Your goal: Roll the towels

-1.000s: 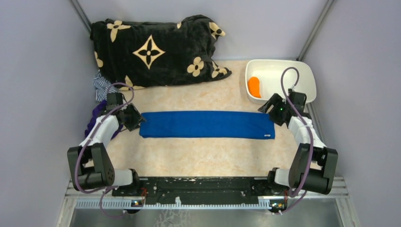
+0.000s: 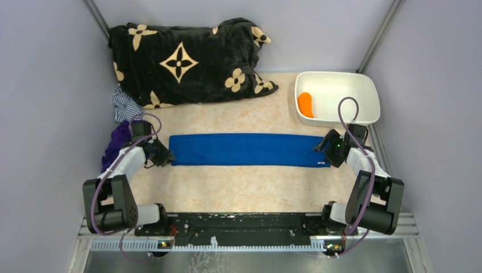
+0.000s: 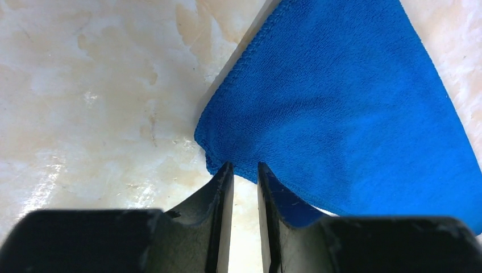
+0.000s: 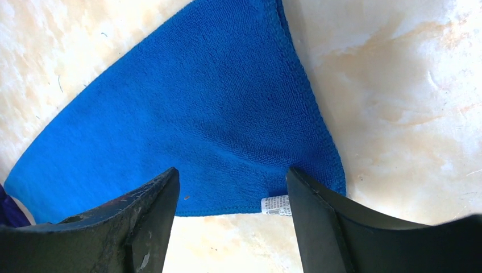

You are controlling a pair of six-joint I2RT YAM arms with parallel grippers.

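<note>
A long blue towel (image 2: 244, 149) lies flat across the table, with a small pale label (image 4: 275, 203) at its right end. My left gripper is at the towel's left-end corner, its fingertips on or just over the edge, a narrow gap between them; whether they pinch cloth is unclear. My right gripper is open over the right end, one fingertip beside the label. In the top view both arms reach in from the near side, one at each end of the towel.
A black patterned cushion (image 2: 204, 62) fills the back left. Striped cloth (image 2: 124, 105) and purple cloth (image 2: 113, 148) lie at the left. A white bin (image 2: 347, 96) holding an orange object (image 2: 304, 104) stands back right. Table is otherwise clear before and behind the towel.
Both grippers have moved toward the near side along the towel's ends. The towel's left end has shifted slightly; the rest lies as it was.
</note>
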